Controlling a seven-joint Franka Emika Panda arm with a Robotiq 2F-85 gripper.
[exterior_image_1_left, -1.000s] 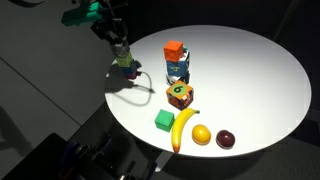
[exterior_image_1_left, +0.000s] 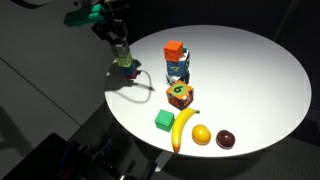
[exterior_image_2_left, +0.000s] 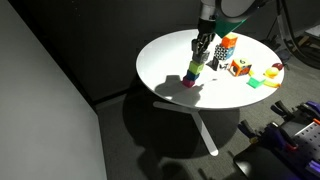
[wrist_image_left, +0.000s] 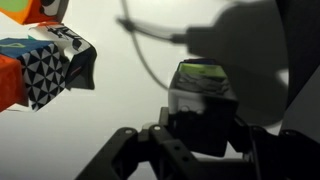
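At the table's left edge in exterior view 1, my gripper (exterior_image_1_left: 119, 45) points down at a small stack of coloured blocks. The stack shows a yellow-green block (exterior_image_1_left: 125, 60) above blue and magenta ones. Exterior view 2 shows the same column, with the yellow-green block (exterior_image_2_left: 195, 68) below the fingers and a magenta block (exterior_image_2_left: 187, 83) lowest, at the tabletop. In the wrist view, my gripper is shut on a dark greyish block (wrist_image_left: 200, 98), with yellow-green showing beyond it. Whether the lowest block bears on the table is hard to tell.
A patterned block tower (exterior_image_1_left: 178, 68) with an orange top stands right of the gripper. Nearer the front are a patterned cube (exterior_image_1_left: 180, 95), a green block (exterior_image_1_left: 165, 120), a banana (exterior_image_1_left: 183, 130), an orange (exterior_image_1_left: 201, 134) and a dark red fruit (exterior_image_1_left: 225, 139). The table's right side is clear.
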